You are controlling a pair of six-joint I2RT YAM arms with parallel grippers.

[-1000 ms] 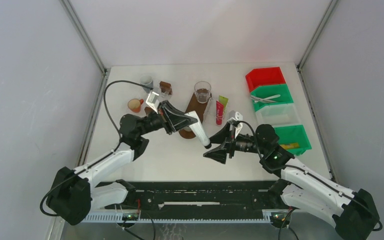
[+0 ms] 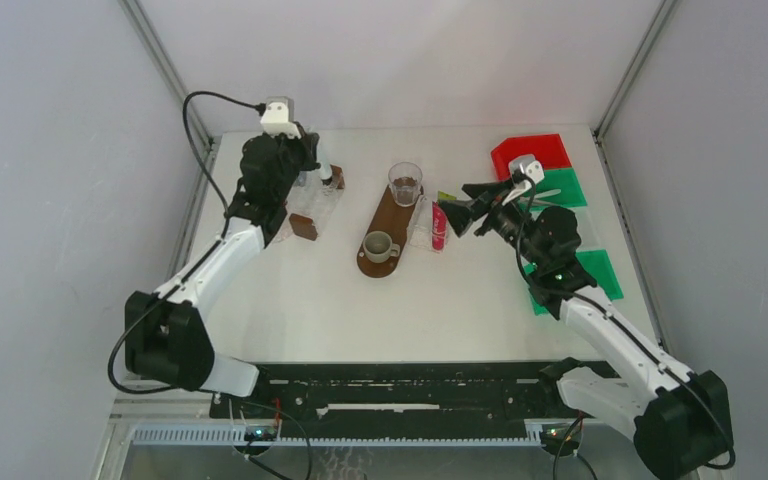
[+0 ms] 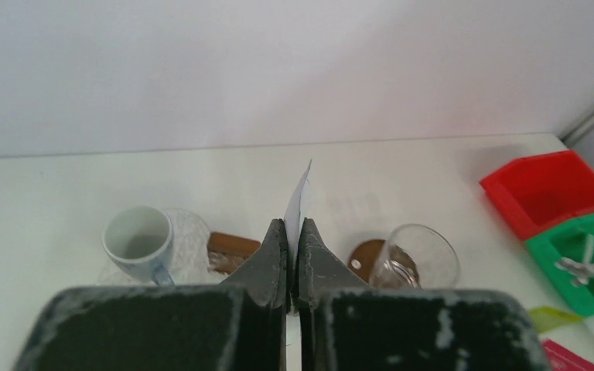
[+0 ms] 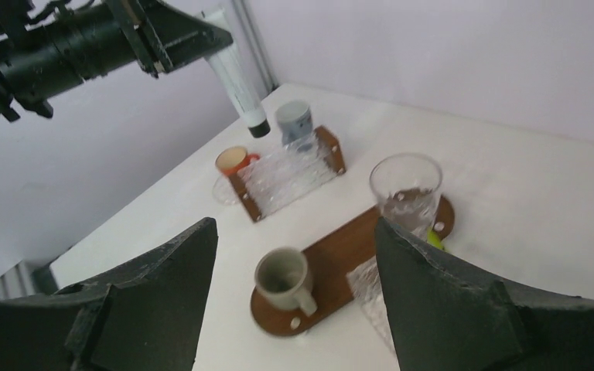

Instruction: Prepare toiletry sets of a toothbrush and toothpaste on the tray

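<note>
A white tube (image 4: 236, 81) with a black cap, cap down, is in my left gripper, which is shut on it above the table's back left. My right gripper stands open, nothing between its fingers, near the red tube (image 2: 439, 226) in the top view. Of the green tube (image 2: 446, 197), only a part shows. A brown wooden board (image 2: 392, 218) holds a beige cup (image 4: 283, 278) at its near end and a clear glass (image 2: 405, 184) at its far end. I cannot make out a toothbrush.
Left of the board, a clear rack with wooden ends (image 4: 249, 197) stands by a grey cup (image 3: 137, 236) and an orange cup (image 4: 233, 160). At right are a red bin (image 2: 532, 151) and green bins; one holds silver utensils (image 3: 586, 264). The table's front is clear.
My left gripper has swung to the back left with the white tube, away from my right gripper. The right gripper has moved toward the back, near the red tube, staying open.
</note>
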